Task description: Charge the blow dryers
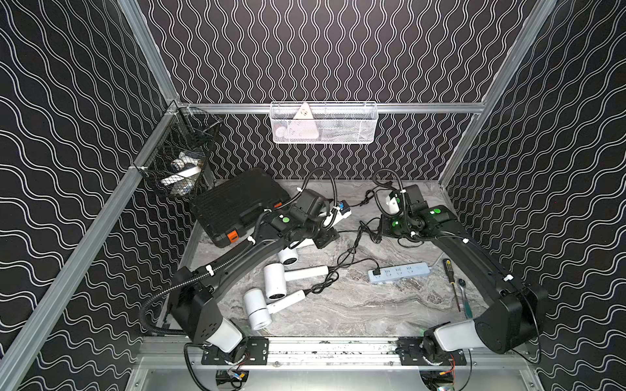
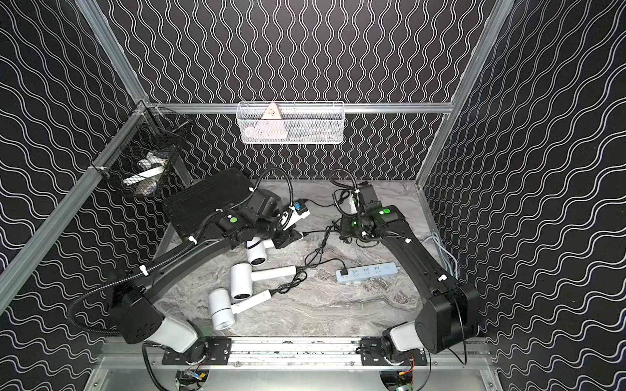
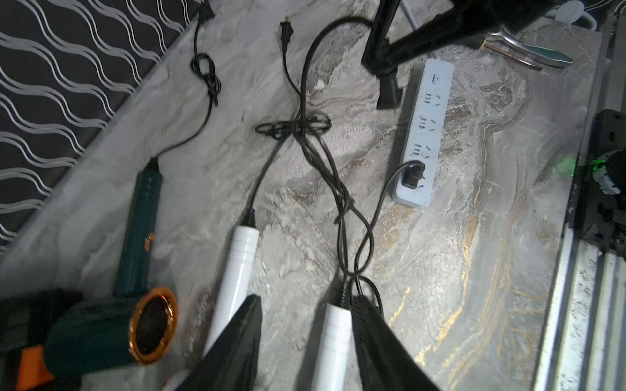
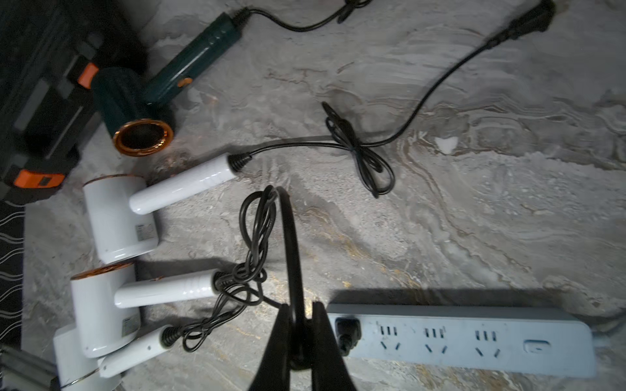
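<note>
Three white blow dryers and a green one lie with black cords on the marble table. The grey power strip has one plug in its left socket. My right gripper is shut on a black power cord, raised above the table behind the strip. My left gripper hangs over the dryer handles, fingers apart, above a white handle and its cord; whether it touches them is unclear.
A black case is at the back left; a screwdriver and a ratchet wrench lie right of the strip. Wire baskets hang at back and left. The front middle of the table is fairly clear.
</note>
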